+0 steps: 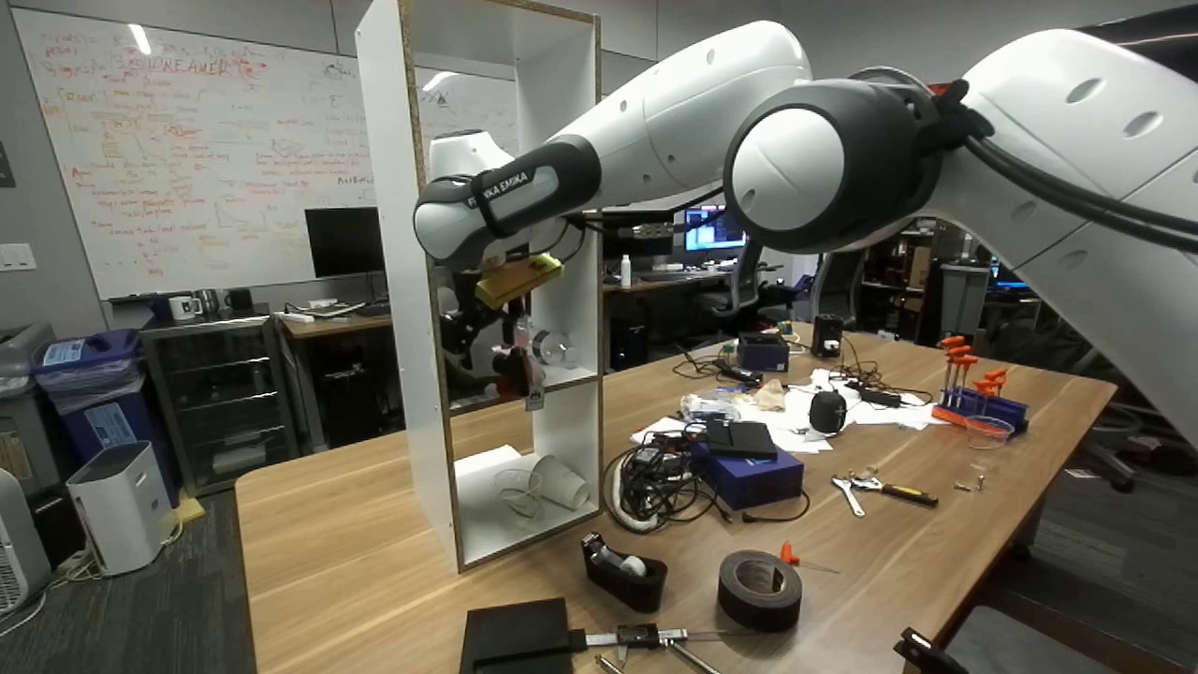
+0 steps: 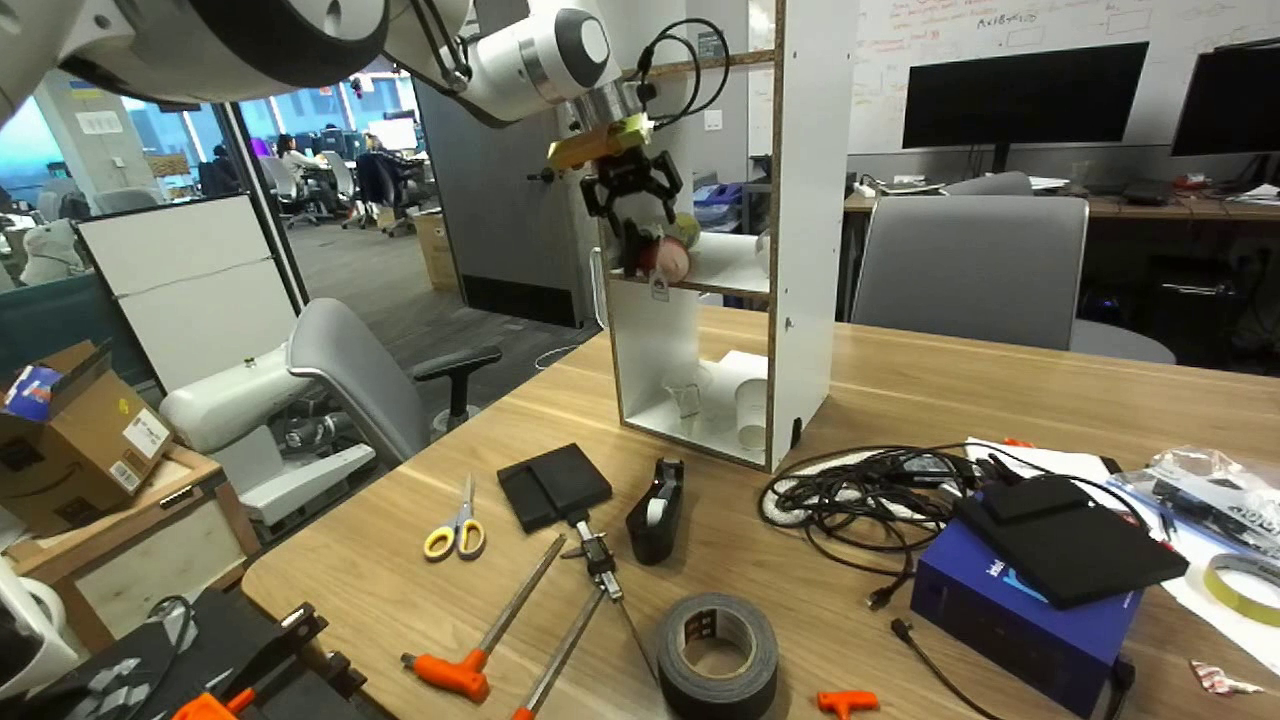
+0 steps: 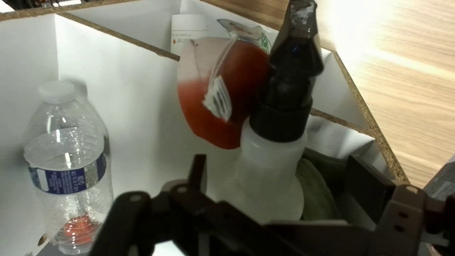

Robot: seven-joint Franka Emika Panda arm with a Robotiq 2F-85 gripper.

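My gripper is open above the middle shelf of the white cabinet (image 2: 806, 240). In the wrist view, a translucent white bottle (image 3: 273, 170) with a black nozzle top shows in the gap between the fingers; nothing is clamped. Against that bottle rests a red and pale item (image 3: 221, 94) with a white tag, also seen below the gripper (image 2: 633, 206) in exterior view 2. A clear water bottle (image 3: 66, 166) with a blue label lies on its side to the left. Dark green cloth (image 3: 317, 183) lies partly hidden near the right finger.
Cabinet side walls and shelf edges (image 3: 128, 38) closely surround the gripper. Below, the bottom compartment holds a white cup (image 1: 562, 481). On the table are a tape dispenser (image 1: 624, 573), a tape roll (image 1: 760, 590), cables (image 1: 663, 477) and a blue box (image 1: 750, 477).
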